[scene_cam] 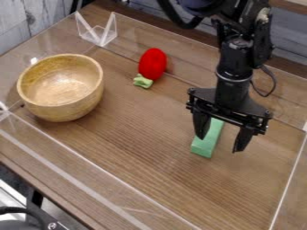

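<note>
My black gripper [225, 126] is low over the right half of the wooden table, open, its fingers on either side of the upper part of a green bar [204, 145]. The bar lies on the table, its lower end uncovered and its upper end partly hidden by the gripper.
A tan bowl [65, 108] sits at the left. A red object [153, 63] and a small pale green piece [143, 81] lie at the back middle, and a clear V-shaped plastic piece [96, 31] at the back left. The front middle of the table is bare.
</note>
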